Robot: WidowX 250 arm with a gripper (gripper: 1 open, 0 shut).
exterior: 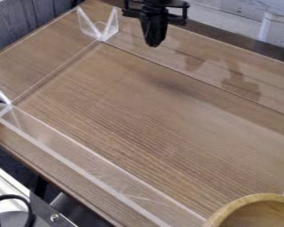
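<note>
A dark robot gripper [155, 32] hangs at the top centre of the camera view, over the back part of a wooden tabletop [132, 115]. It is shut, and nothing shows between its fingers.
A wooden round rim [234, 213] sits at the bottom right corner. Clear plastic pieces [97, 27] stand at the back left, and transparent strips run along the left and front. The middle of the table is bare.
</note>
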